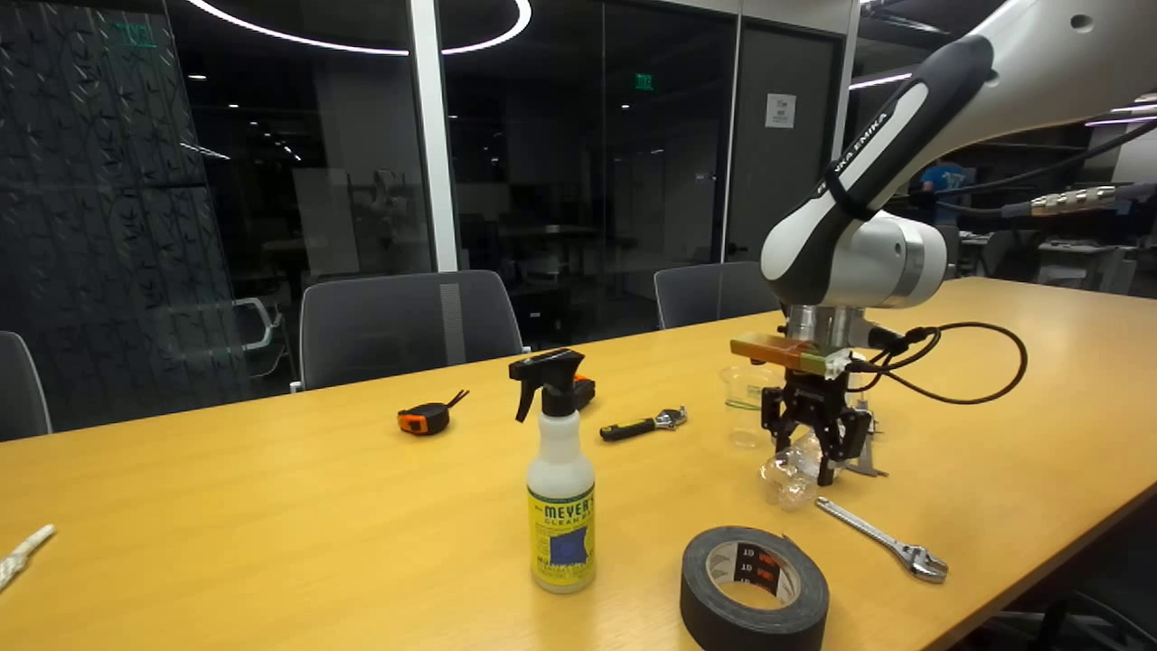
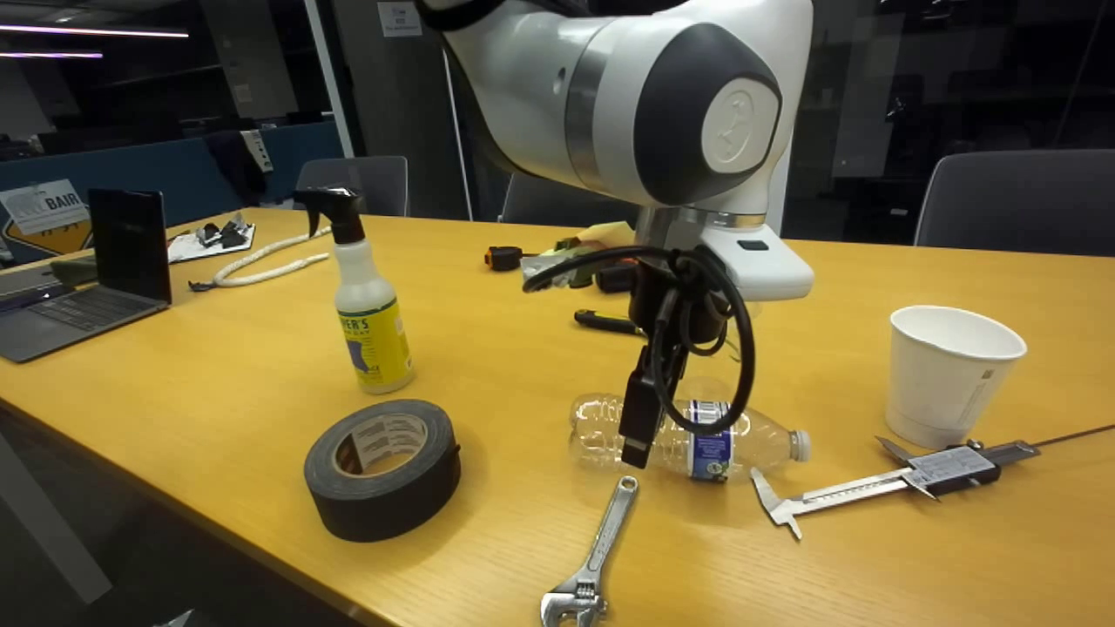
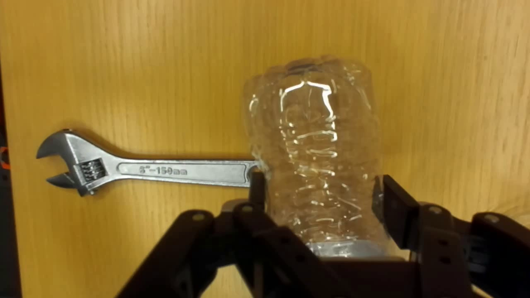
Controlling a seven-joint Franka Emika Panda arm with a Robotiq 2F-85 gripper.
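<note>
A clear plastic bottle (image 2: 601, 428) with a blue and white label lies on its side on the table, its cap pointing right in exterior view 2. My gripper (image 1: 804, 465) is down around the bottle's body, one finger on each side. In the wrist view the bottle (image 3: 315, 134) runs up between the part-open fingers (image 3: 397, 203); both fingers stand close to its walls, and whether they press on it I cannot tell. The label end is mostly hidden under the gripper.
A silver wrench (image 3: 184, 171) lies with its handle end close to the bottle. Calipers (image 2: 857, 489) and a white cup (image 2: 946, 376) stand near the cap end. Black tape (image 1: 754, 591), a spray bottle (image 1: 561, 499) and a clear cup (image 1: 746, 407) are nearby.
</note>
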